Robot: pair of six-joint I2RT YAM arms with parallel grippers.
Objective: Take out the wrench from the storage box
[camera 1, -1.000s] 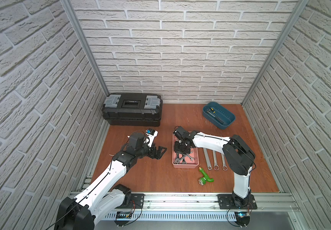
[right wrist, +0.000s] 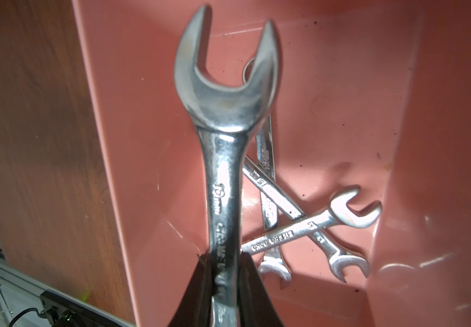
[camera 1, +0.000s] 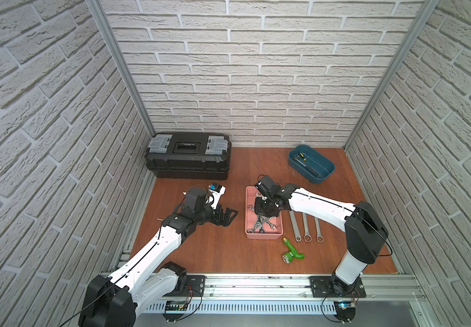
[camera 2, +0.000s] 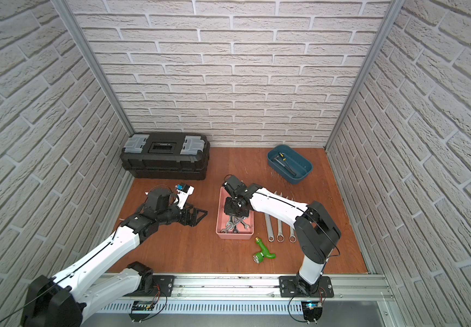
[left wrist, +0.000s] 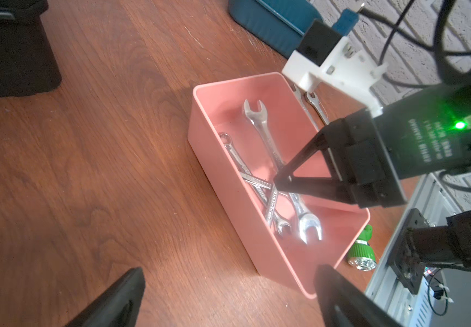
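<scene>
In the pink box point(left wrist: 230, 212) at table centre lie several wrenches. A large open-end wrench point(right wrist: 224, 163) runs up between the dark fingertips of my right gripper, which appears shut on it, raised above the smaller crossed wrenches point(right wrist: 290, 229) in the right wrist view. My left gripper point(camera 1: 227, 216) hangs over the bare table left of the box, open, with nothing between its fingers.
A black toolbox point(camera 1: 186, 158) stands at back left and a blue bin point(camera 1: 311, 163) at back right. Several long wrenches point(camera 1: 306, 229) and a green tool point(camera 1: 292, 250) lie right of the box. Table left of the box is clear.
My right gripper and arm have moved slightly right and back within the box's outline, and the arm's elbow has swung right. The left arm stays as it was.
</scene>
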